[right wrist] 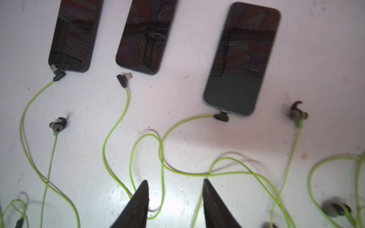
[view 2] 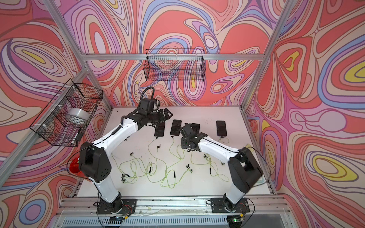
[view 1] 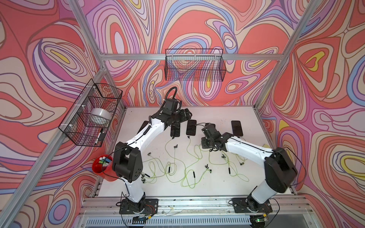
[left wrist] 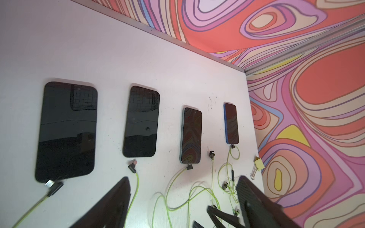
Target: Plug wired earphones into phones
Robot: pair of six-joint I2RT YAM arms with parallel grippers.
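In the right wrist view, the right-hand phone has a black plug seated at its bottom edge. The middle phone has a loose angled plug just below it, apart. Near the corner of the left phone lies another plug, its metal tip showing. The far blue-edged phone has a plug at its lower end. My right gripper is open above the green cables, holding nothing. My left gripper is open and empty, raised above the back row of phones.
Green earphone cables tangle across the front table, with several earbuds and inline remotes. A red bucket stands at the left edge; a wire basket hangs above it. Clear table shows behind the phones.
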